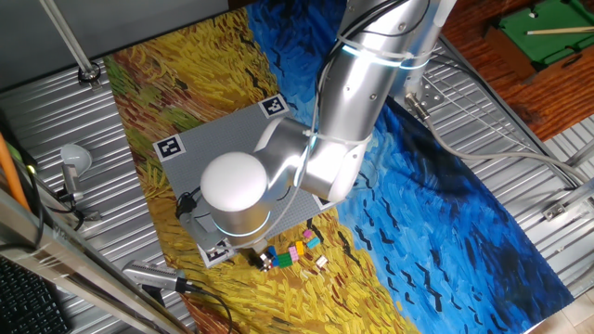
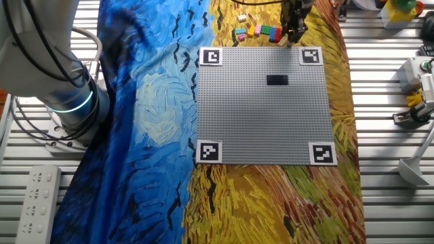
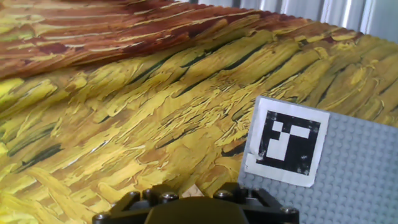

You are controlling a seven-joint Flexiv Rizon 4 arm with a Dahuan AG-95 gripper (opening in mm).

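Note:
A line of small coloured bricks (image 2: 258, 31) lies on the yellow part of the mat, just beyond the grey baseplate's edge. Beside its red and blue end is my dark gripper (image 2: 293, 30), low over the mat. On the baseplate (image 2: 264, 115) rests a black brick (image 2: 277, 80). The wrist view shows the gripper at the bottom edge, with a gap between its fingertips and a small tan patch in that gap. Whether the patch is held or lies below is unclear. The arm covers much of the baseplate in exterior view 1.
A white brick (image 1: 321, 262) lies apart from the coloured line. Square markers sit at the baseplate's corners, one of them a marker (image 3: 288, 141) close to the gripper. Most of the baseplate is bare. A ladle (image 2: 412, 169) lies on the slatted table.

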